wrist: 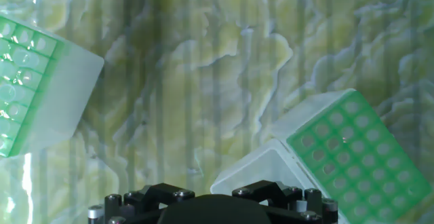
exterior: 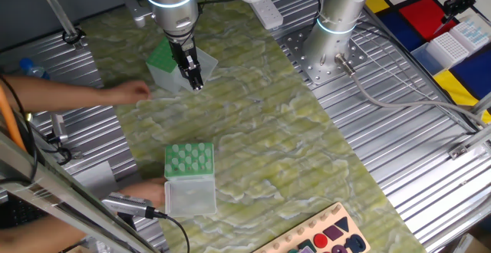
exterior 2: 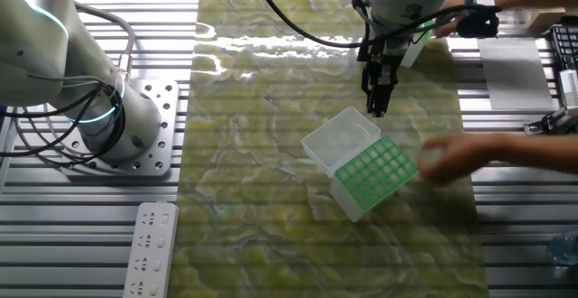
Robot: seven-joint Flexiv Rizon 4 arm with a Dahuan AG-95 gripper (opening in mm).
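My gripper (exterior: 192, 78) hangs point down over the patterned mat, above the edge of an open box with an empty-looking green grid (exterior 2: 376, 172). That box's clear lid (exterior 2: 343, 141) lies folded back, nearly under the gripper (exterior 2: 376, 101) in the second exterior view. At the wrist view's bottom edge the fingers (wrist: 163, 193) stand apart with nothing seen between them. A second green rack (exterior: 189, 159) holds several pale tubes, its clear lid (exterior: 190, 197) opened beside it; part of this rack (wrist: 24, 68) shows at the wrist view's left.
A person's hand (exterior: 134, 92) is close to the empty-looking box, another hand (exterior: 152, 192) beside the tube rack's lid. A wooden shape board (exterior: 318, 234) lies at the mat's front edge. A power strip (exterior 2: 151, 248) sits off the mat. The mat's middle (exterior: 261, 146) is clear.
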